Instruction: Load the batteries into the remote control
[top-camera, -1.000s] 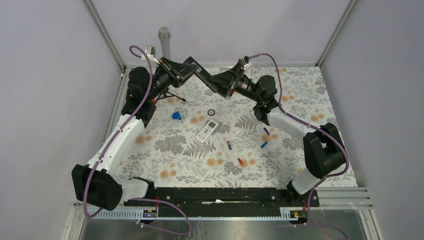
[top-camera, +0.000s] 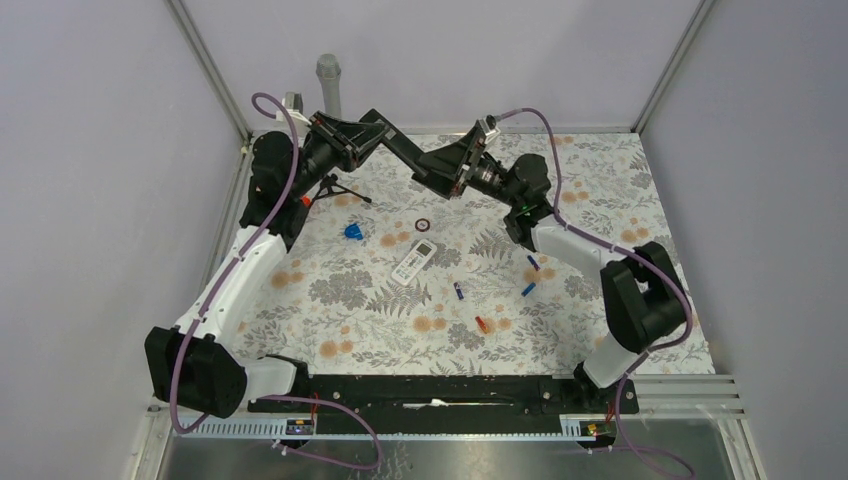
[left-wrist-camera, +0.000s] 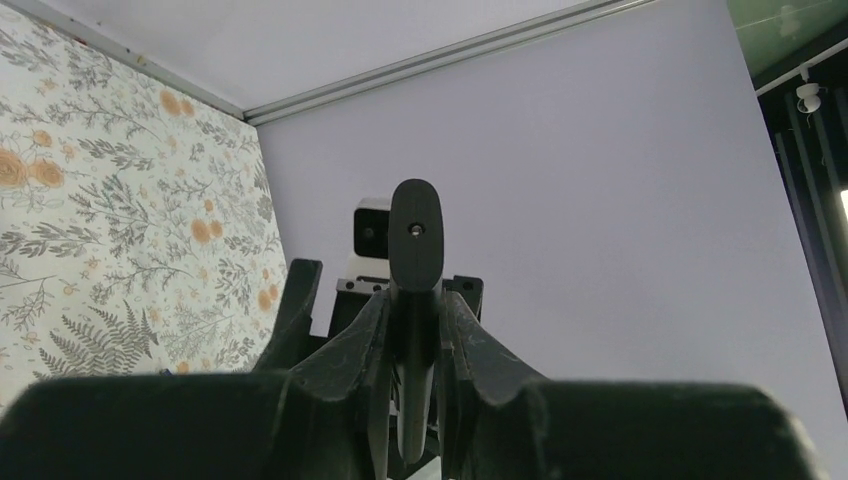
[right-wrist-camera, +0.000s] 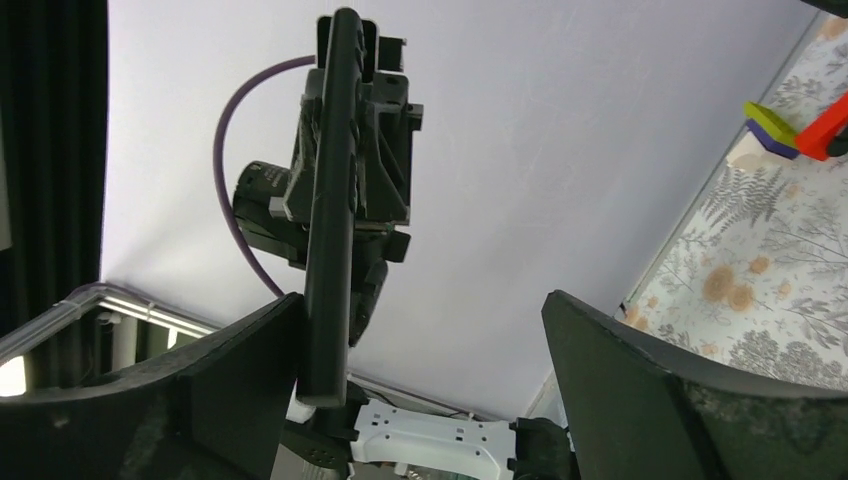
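Observation:
High over the back of the table, a long black remote control (top-camera: 403, 148) is held by one end, my left gripper (top-camera: 376, 134) shut on it. The left wrist view shows the remote (left-wrist-camera: 415, 240) edge-on between the fingers. At its other end, my right gripper (top-camera: 432, 168) is open. In the right wrist view the remote (right-wrist-camera: 335, 200) runs along the inner side of the left finger (right-wrist-camera: 225, 390), with a wide gap to the other one. Small batteries lie on the table: a blue one (top-camera: 528, 289), an orange one (top-camera: 482, 325) and dark ones (top-camera: 458, 290). The remote's battery compartment cannot be made out.
A white remote-like device (top-camera: 414, 261) lies mid-table. Behind it are a dark ring (top-camera: 422, 225) and a small blue object (top-camera: 353, 231). A black tripod (top-camera: 342, 190) stands near the left arm. The table's front left is clear.
The right gripper has moved slightly to the left, still over the remote's free end. The left gripper and the remote shifted slightly left. The table objects have not moved.

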